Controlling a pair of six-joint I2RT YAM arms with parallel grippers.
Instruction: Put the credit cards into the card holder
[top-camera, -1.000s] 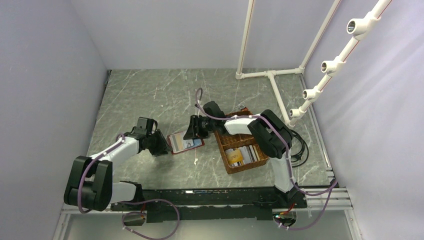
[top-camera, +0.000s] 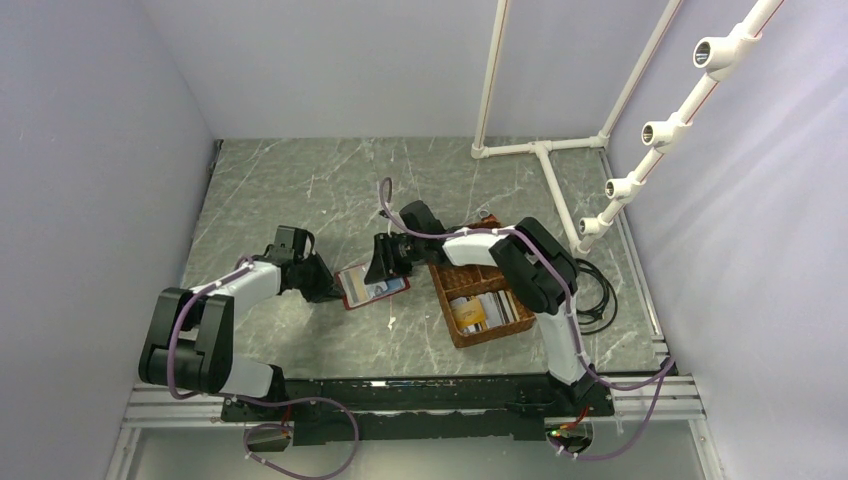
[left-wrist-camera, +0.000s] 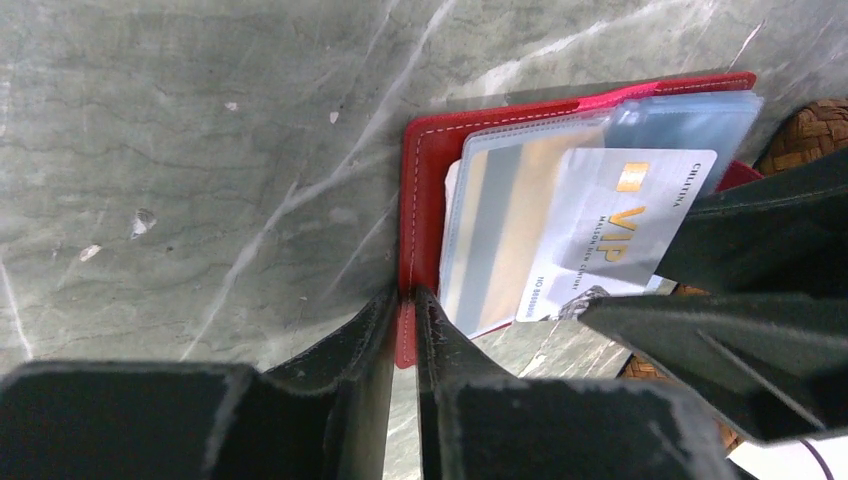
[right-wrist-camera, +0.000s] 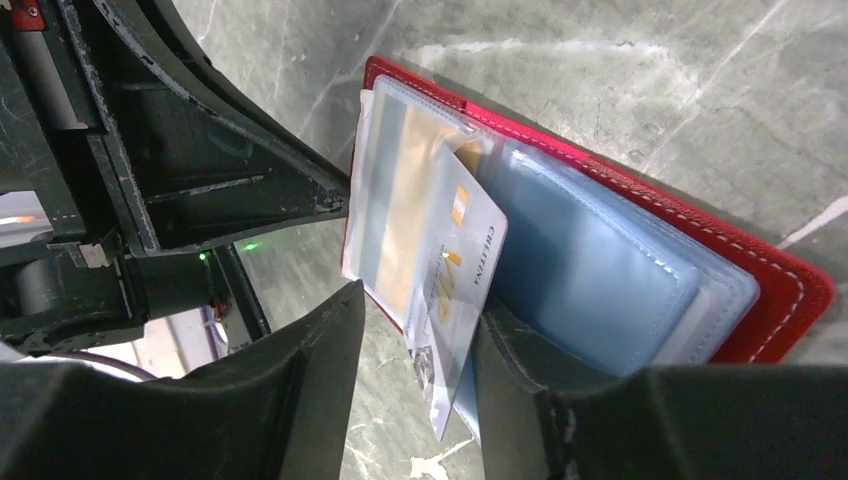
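Observation:
The red card holder (left-wrist-camera: 425, 200) lies on the table with its clear sleeves fanned out. A white VIP card sits over one sleeve; in the right wrist view this card (right-wrist-camera: 455, 265) stands tilted. My right gripper is open, its fingers parted on either side of the card. At the holder's left edge, my left gripper has its fingertips close together with the red border between them; whether they pinch it is unclear. From above, both grippers flank the holder (top-camera: 355, 290), the right one covering part of it.
A brown woven basket (top-camera: 455, 325) with compartments stands to the right, partly under the right arm, holding several cards (top-camera: 492, 308). A coiled black cable (top-camera: 605, 300) lies farther right. The table's back and front left are clear.
My left gripper has moved toward the back and slightly right, to the holder's left edge. The right gripper has shifted a little to the left over the holder.

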